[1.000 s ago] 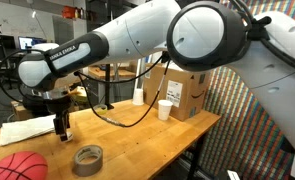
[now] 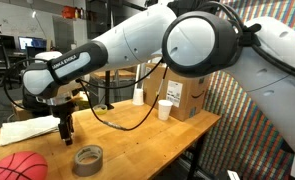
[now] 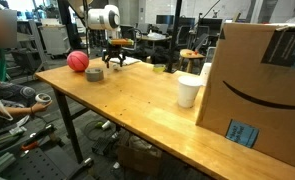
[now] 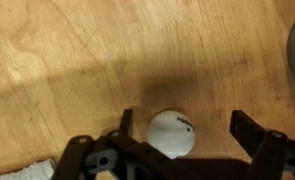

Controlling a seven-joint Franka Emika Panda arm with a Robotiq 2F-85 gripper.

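Observation:
A small white round object [image 4: 171, 134] with dark print on its top stands on the wooden table; in the wrist view it lies between my two fingers, nearer the left one. My gripper is open around that spot, with bare gaps on both sides of the object. Seen from exterior view 1, the gripper [image 2: 66, 136] is low over the table, between the white cloth and the tape roll, and it mostly hides the object. Exterior view 2 shows the gripper at the table's far end, too small to make out detail.
Close to the gripper are a grey tape roll [image 2: 88, 160], a red ball [image 2: 18, 166] and a folded white cloth [image 2: 29, 130]. A white cup [image 3: 189, 91] and a cardboard box [image 3: 257, 90] stand farther along the table. The table's middle is clear.
The arm and gripper have come down closer to the tabletop over the last second. The ball, tape roll and cloth are where they were.

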